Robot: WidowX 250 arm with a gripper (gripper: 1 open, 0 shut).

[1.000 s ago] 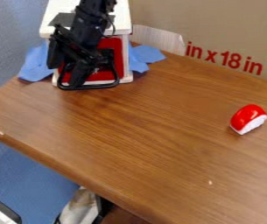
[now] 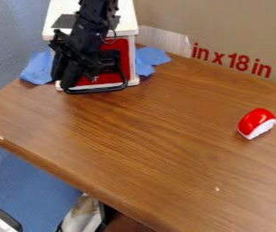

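Note:
A black robot arm with its gripper [image 2: 86, 63] reaches down at the upper left, in front of a red and white box-like object [image 2: 118, 56] standing on blue cloth [image 2: 152, 59]. Dark parts of the gripper overlap the red face; whether its fingers are open or shut is unclear. A small red and white object [image 2: 257, 124] lies at the right of the wooden table [image 2: 140, 145].
Cardboard [image 2: 237, 32] with red printing stands along the back, with a pale translucent item [image 2: 165, 41] before it. The middle and near part of the table are clear. The table's edge runs diagonally along the lower left, with blue flooring below.
The arm and gripper have shifted slightly over the last second, and so has the red and white box; the other objects have not moved.

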